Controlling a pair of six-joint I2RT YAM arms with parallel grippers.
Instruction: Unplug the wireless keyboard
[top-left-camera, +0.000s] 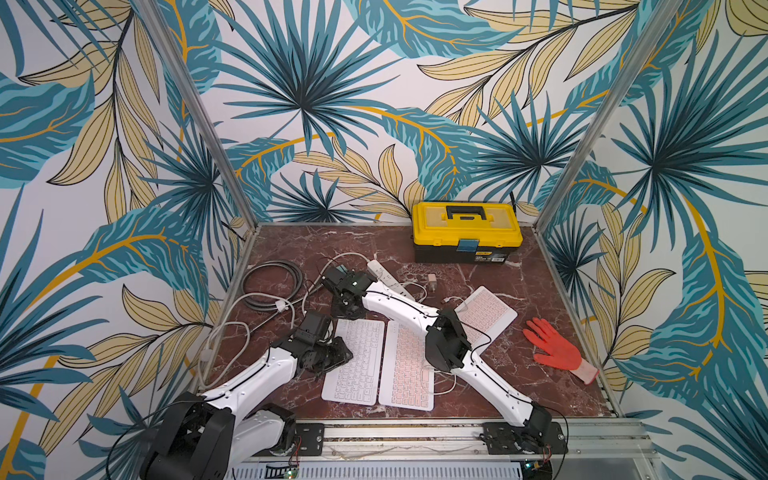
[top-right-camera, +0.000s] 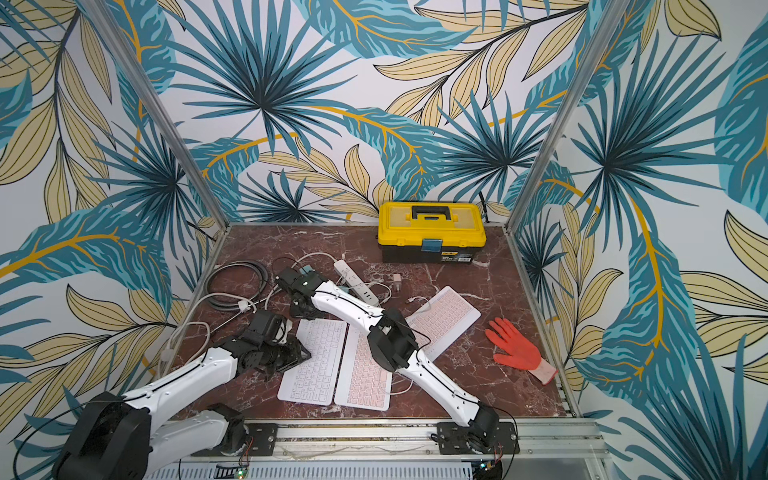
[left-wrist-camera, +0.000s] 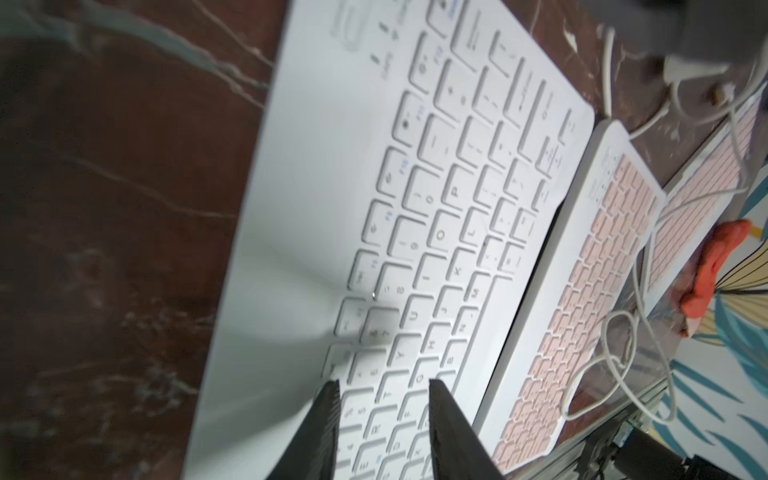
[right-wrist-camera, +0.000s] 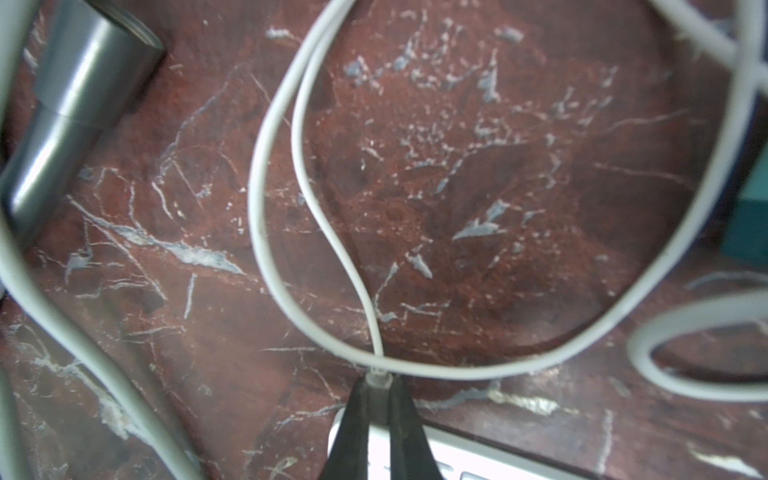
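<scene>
A white keyboard (top-left-camera: 356, 360) lies front left of centre, beside two pink-keyed ones. My left gripper is part open over its keys, nothing visible between the fingers. At the keyboard's far end, my right gripper is shut at a thin white cable's plug (right-wrist-camera: 378, 373), just beyond the white body's edge; whether the plug is still in its socket cannot be told.
A power strip (top-left-camera: 388, 278), cable coils (top-left-camera: 270, 286) and loose white cables lie toward the back and left. A yellow toolbox (top-left-camera: 466, 232) stands back right; a red glove (top-left-camera: 552, 344) lies at the right.
</scene>
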